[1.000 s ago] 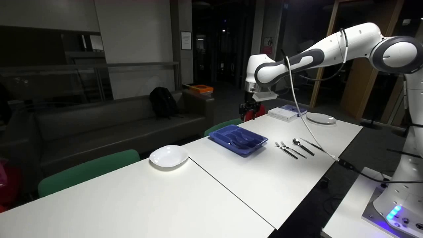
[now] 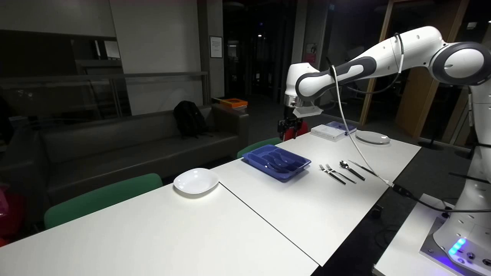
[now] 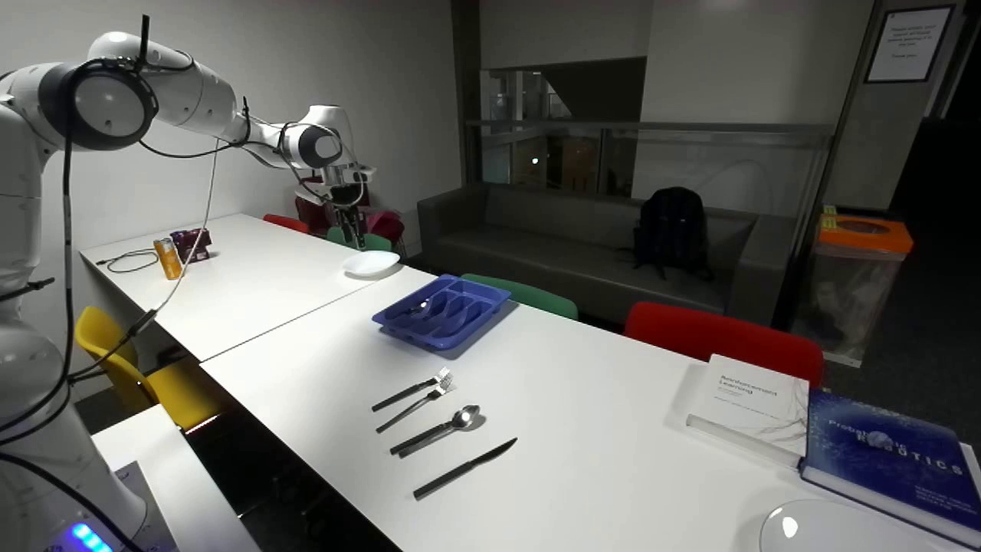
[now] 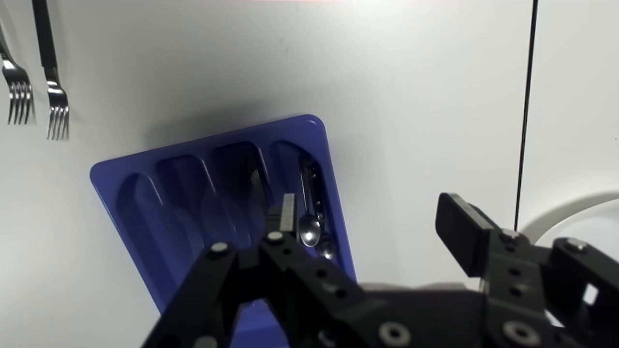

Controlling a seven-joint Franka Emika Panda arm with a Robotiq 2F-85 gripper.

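My gripper stands open, its two fingers wide apart with nothing between them. It hangs well above the table, pointing down. In the wrist view, the blue cutlery tray lies below, partly hidden by the left finger. Small spoons rest in its right-hand compartment, and fork tines show in the one beside it. Outside the tray lie two forks, a pair of overlapping spoons and a knife, laid out on the white table.
A white bowl sits beyond the table seam. Two books and a grey plate occupy the opposite end. An orange can and a dark red item stand on the far table. Much of the tabletop is bare.
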